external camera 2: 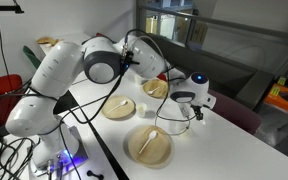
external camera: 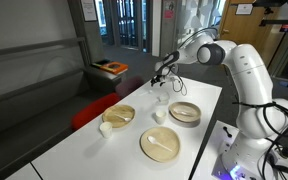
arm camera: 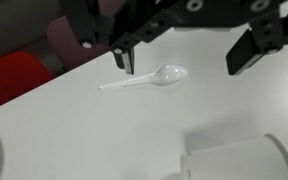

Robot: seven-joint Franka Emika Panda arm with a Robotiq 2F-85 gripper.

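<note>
In the wrist view a white plastic spoon (arm camera: 170,74) lies flat on the white table, its handle pointing left. My gripper is above the table with its two fingers wide apart and nothing between them; the spoon lies below them, towards the left finger. A white cup (arm camera: 239,160) stands close by at the lower right of that view. Seen from outside, my gripper (external camera: 161,78) is at the far end of the table, just beyond a white cup (external camera: 164,98). The loose spoon is too small to make out there.
Several tan plates stand on the table, among them a near plate (external camera: 176,154) with a white spoon (external camera: 160,145) in it. Other white cups (external camera: 160,117) stand between the plates. Red and dark seats (arm camera: 19,78) lie past the table's edge. The table's near left is clear.
</note>
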